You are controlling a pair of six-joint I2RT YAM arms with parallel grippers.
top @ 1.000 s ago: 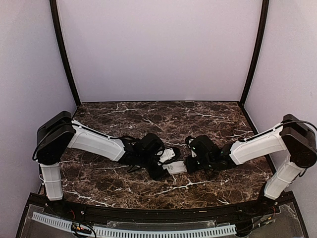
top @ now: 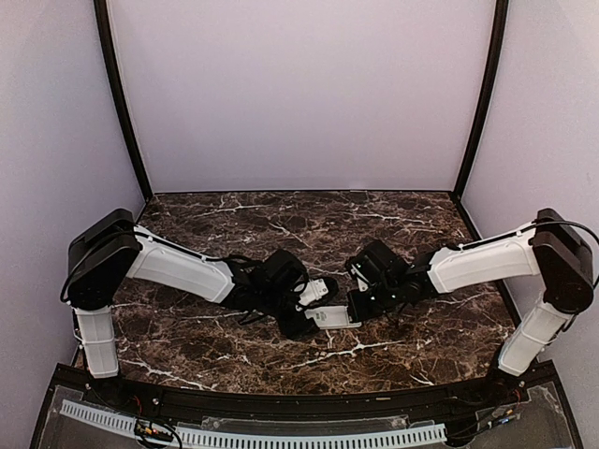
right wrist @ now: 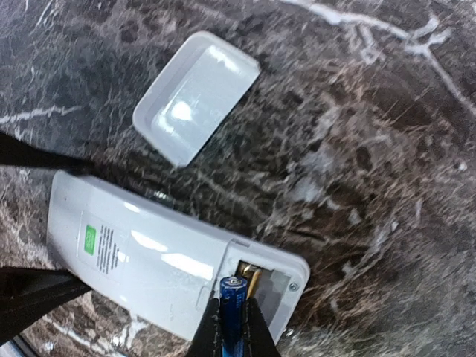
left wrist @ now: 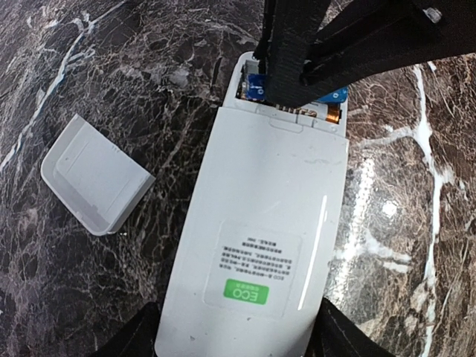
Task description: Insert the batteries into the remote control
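The white remote (left wrist: 253, 223) lies back-up on the marble, held around its far end by my left gripper, whose fingers are at both sides. In the right wrist view the remote (right wrist: 149, 245) has its battery bay open at the right end, with metal contacts showing. My right gripper is shut on a blue battery at that bay; in the left wrist view its fingers cover much of the bay and blue shows beneath them. The detached battery cover (right wrist: 193, 93) lies apart beside the remote.
Both arms meet low over the table's front middle in the top view. The marble table (top: 281, 215) is clear behind them and on either side. White walls stand at back and sides.
My right gripper and arm have shifted very slightly, uncovering a little more of the remote's right end. The left arm looks nearly still.
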